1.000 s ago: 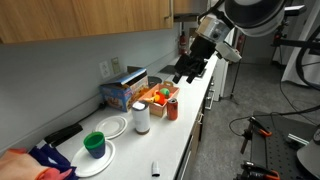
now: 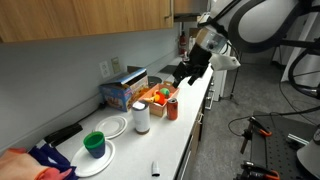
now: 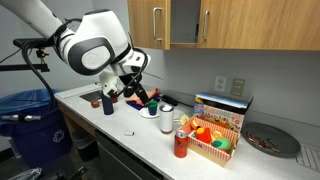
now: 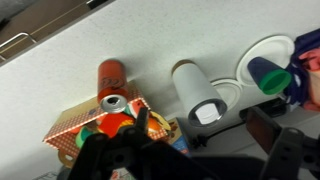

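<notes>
My gripper stands open above the counter, its two dark fingers wide apart with nothing seen between them. In exterior view 2 the gripper (image 3: 130, 92) hangs in the air, clear of the objects. Below in the wrist view are a red can (image 4: 112, 85) and a white canister (image 4: 200, 93), both apart from the fingers. A checkered box (image 4: 75, 128) of colourful items lies partly behind the left finger. A green cup (image 2: 95, 144) sits on a white plate (image 2: 93, 158), left of the canister (image 2: 142, 117) in exterior view 1.
A second white plate (image 2: 112, 126) lies by the wall. Behind the open box (image 3: 212, 145) stands a printed carton (image 3: 220, 108). A black round pan (image 3: 270, 139) rests at the right. A small marker-like thing (image 2: 155, 169) lies near the bare front counter.
My arm has shifted slightly in exterior view 1. The counter objects have not visibly moved.
</notes>
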